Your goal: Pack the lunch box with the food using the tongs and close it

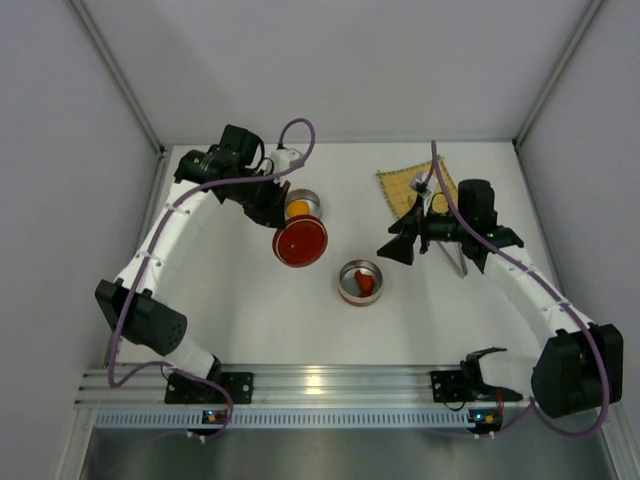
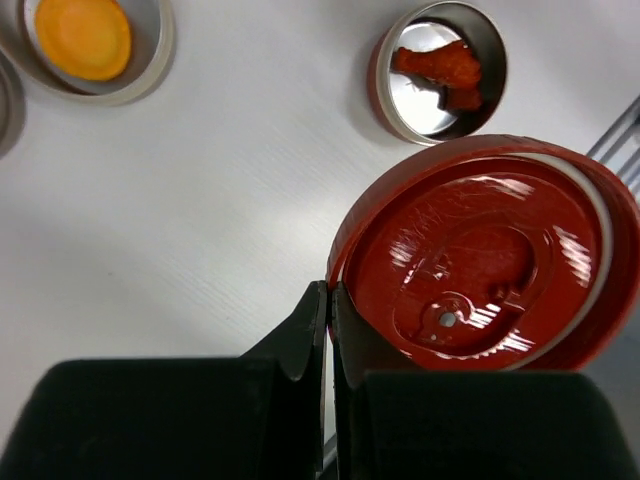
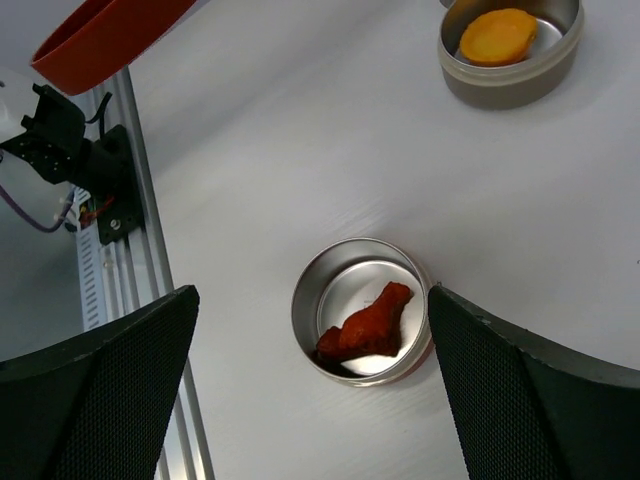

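Note:
A round red lid hangs above the table, my left gripper shut on its rim. In the top view that lid is just in front of a metal bowl holding a round orange food piece. A red-sided metal bowl with a brown-red drumstick inside stands uncovered at mid-table. My right gripper is open above and to the right of this bowl; the right wrist view shows the drumstick between its spread fingers, well below them.
Back right lies a bamboo mat, partly hidden by the right arm. Metal tongs rest at its front. Another metal container edge shows beside the orange piece's bowl. The table's front left is clear.

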